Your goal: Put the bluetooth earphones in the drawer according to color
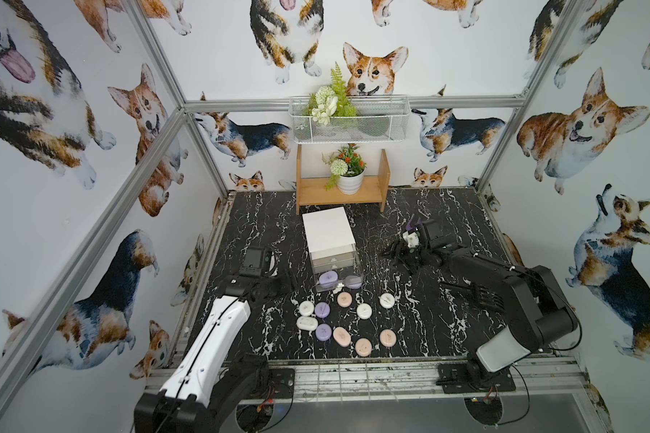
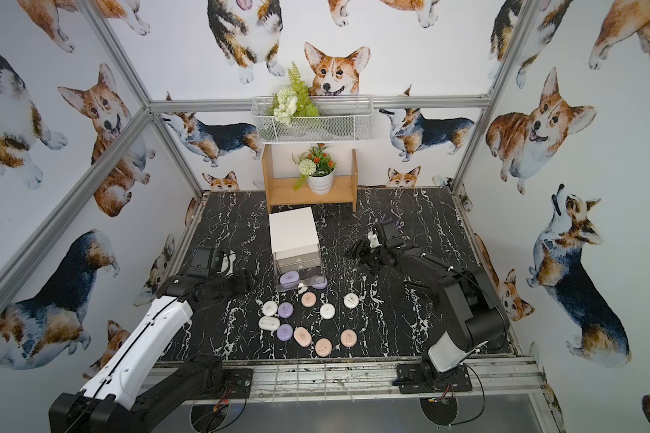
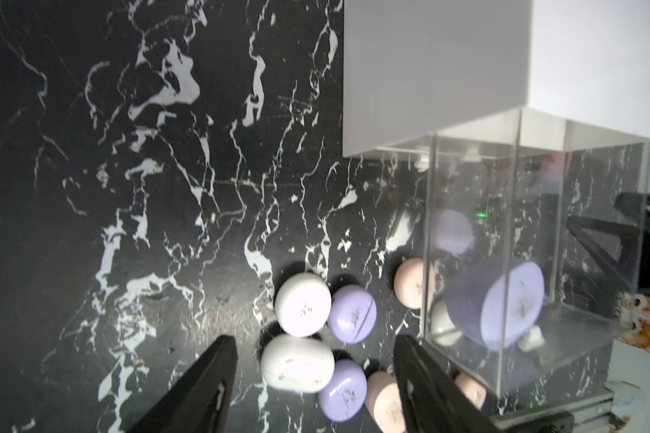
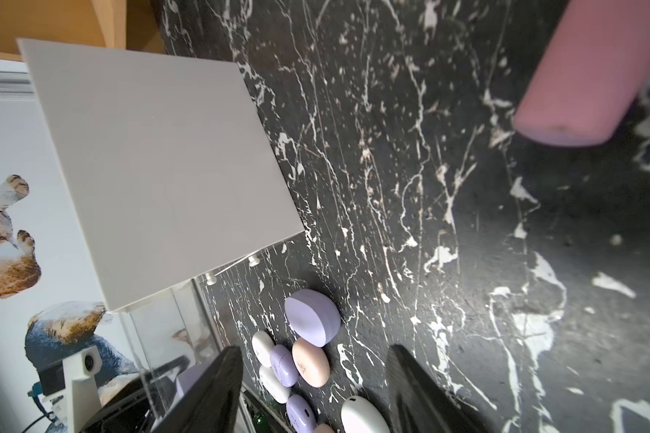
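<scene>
A white drawer box stands mid-table with a clear drawer pulled out at its front, holding a lilac earphone case. Around its front lie white, lilac and peach earphone cases. My left gripper is left of the drawer, its fingers apart over the table, with cases visible beyond them. My right gripper stands open right of the drawer box, nothing between its fingertips.
A wooden shelf with a potted plant stands at the back, below a wire basket. A pink cylinder lies on the right. The table's back left is clear.
</scene>
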